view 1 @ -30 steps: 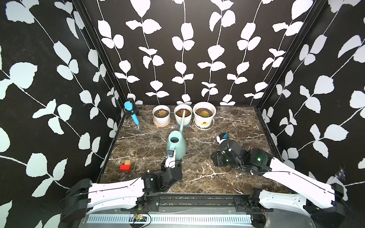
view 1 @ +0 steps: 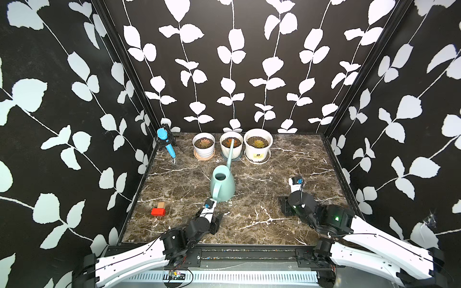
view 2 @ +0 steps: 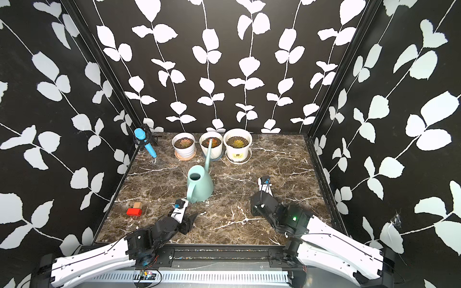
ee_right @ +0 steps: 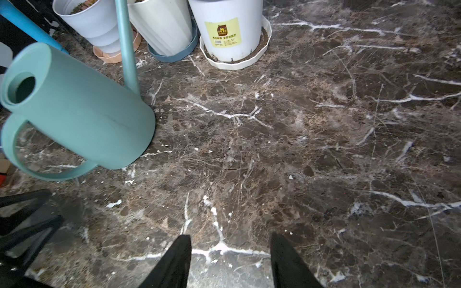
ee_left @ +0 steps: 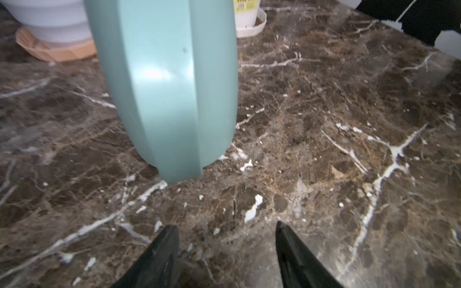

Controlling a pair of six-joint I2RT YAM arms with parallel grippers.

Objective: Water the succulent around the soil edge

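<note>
A mint watering can [view 1: 223, 188] stands mid-table, its long spout [view 2: 208, 154] reaching over the middle pot's succulent. Three white pots with small succulents stand at the back: left [view 1: 203, 149], middle [view 1: 235, 149], right [view 1: 257, 151]. My left gripper is low just in front of the can's handle, open, nothing between its fingers. My right gripper hangs right of the can over bare marble, its fingers apart with nothing between them.
A red block [view 1: 157, 212] with a tan block [view 1: 161, 205] lies at the left. A blue cylindrical tool [view 1: 170, 149] in a black holder stands at back left. The right half of the table is largely bare.
Both arms have drawn away from the watering can: the left toward the lower left, the right toward the right. The can and pots have stayed put.
</note>
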